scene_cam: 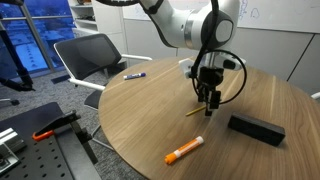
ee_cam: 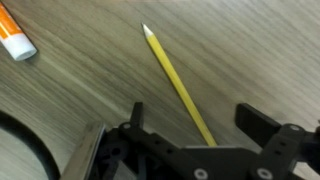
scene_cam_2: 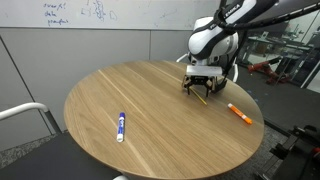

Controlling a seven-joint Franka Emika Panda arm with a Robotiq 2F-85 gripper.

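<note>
A yellow pencil (ee_cam: 178,85) lies on the wooden table, its sharpened tip toward the top of the wrist view. My gripper is open just above it, one dark finger on each side of the pencil's lower part and nothing clasped. In exterior view 1 the gripper (scene_cam: 208,108) points down over the pencil (scene_cam: 196,111), partly hiding its far end. From exterior view 2, the pencil (scene_cam_2: 200,98) shows as a thin line under the gripper. Whether the fingertips touch the tabletop, I cannot tell.
An orange marker (scene_cam: 184,151) lies nearer the front edge, and a black block (scene_cam: 257,128) to the right of the gripper. A blue marker (scene_cam_2: 121,126) sits far off on the other side. Much of the table (scene_cam_2: 155,110) between is bare.
</note>
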